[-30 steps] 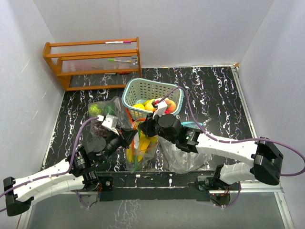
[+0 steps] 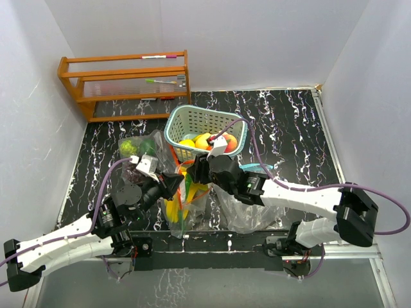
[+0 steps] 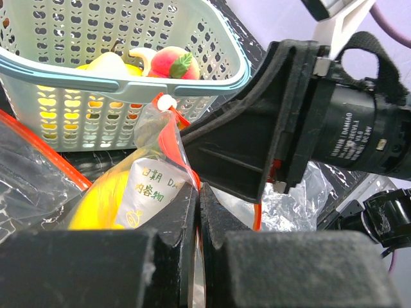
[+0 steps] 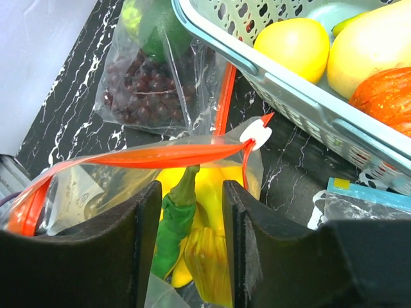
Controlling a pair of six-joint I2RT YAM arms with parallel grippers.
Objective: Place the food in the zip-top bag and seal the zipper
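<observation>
A zip top bag with an orange zipper holds a green vegetable and yellow food. My left gripper is shut on the bag's edge, seen in the left wrist view. My right gripper hovers over the bag's opening, its fingers apart around the food below; whether it touches any is unclear. A pale green basket behind holds fruit, with a peach and a yellow fruit.
A filled bag with grapes lies at the back left. A wooden rack stands behind. Another clear bag lies at the front right. The back right of the counter is bare.
My right gripper has shifted slightly within the area over the bag. The left arm has stayed in place.
</observation>
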